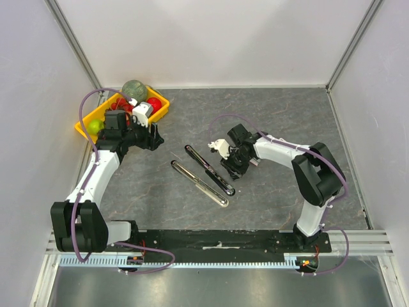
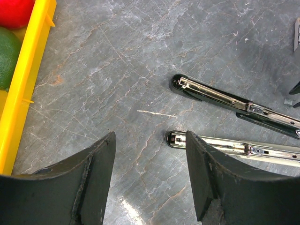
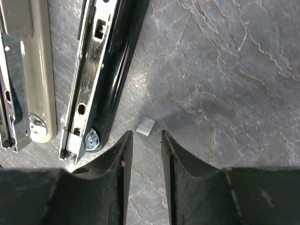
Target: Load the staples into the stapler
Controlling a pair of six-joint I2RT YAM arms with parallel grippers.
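Observation:
Two staplers lie open on the grey table, a black one [image 1: 209, 169] and a beige one [image 1: 199, 183], each showing a metal magazine. Beside the black stapler's end, a short silvery staple piece [image 3: 145, 125] rests on the table. My right gripper hovers over it, part open, the piece appearing just ahead of the gap between its fingertips; nothing is held. Partly hidden by the right arm are pale staple strips [image 1: 255, 161], their edge [image 2: 297, 35] also visible in the left wrist view. Left of the staplers, my left gripper stands open and empty.
A yellow bin [image 1: 165, 104] with a melon [image 1: 134, 90] and other produce stands at the back left, close to my left arm. The table is clear at the back middle and front right.

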